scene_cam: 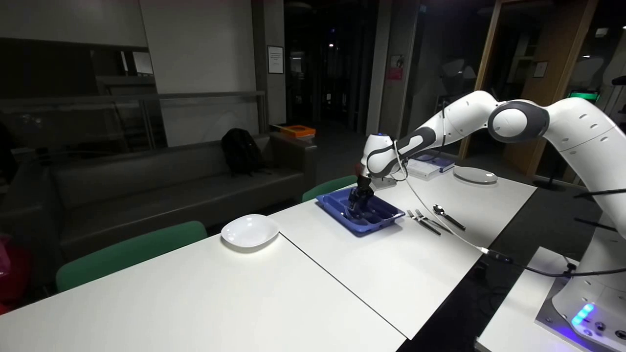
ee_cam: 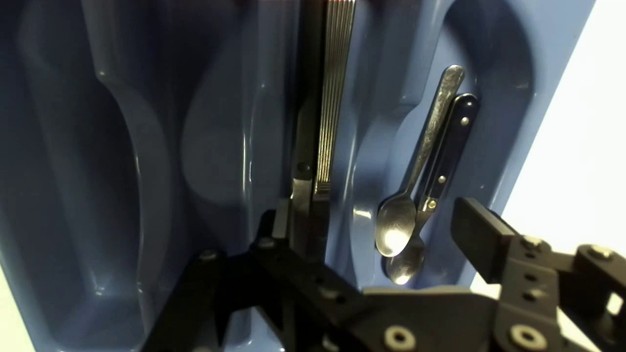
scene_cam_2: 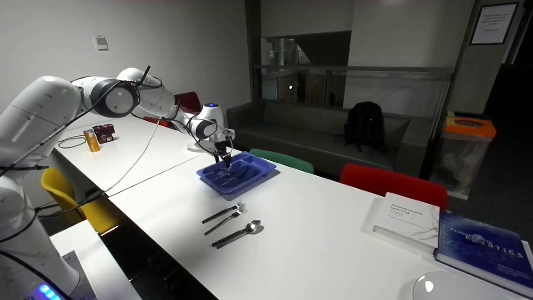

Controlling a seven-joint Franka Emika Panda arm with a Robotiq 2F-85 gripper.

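The blue cutlery tray (scene_cam: pixel 384 224) stands on the table, with my gripper (scene_cam: pixel 359 202) reaching down into it. In the wrist view my gripper is open, its fingers wide apart around a side compartment. A metal spoon (ee_cam: pixel 397 223) and a dark-handled spoon (ee_cam: pixel 453 149) lie in that compartment, between the fingers as seen from above, and neither is clamped. Beside the left finger (ee_cam: pixel 281 220), the adjoining compartment holds dark-handled and ribbed metal cutlery (ee_cam: pixel 334 88). Its lower ends are hidden behind the gripper.
On the table beside the tray lie two forks (scene_cam_2: pixel 232 216) and spoons (scene_cam_2: pixel 252 227). A white bowl (scene_cam: pixel 250 231) stands on the tray's other side. Books (scene_cam_2: pixel 407 217) and a plate (scene_cam: pixel 475 175) occupy the far end. Much of the tabletop is clear.
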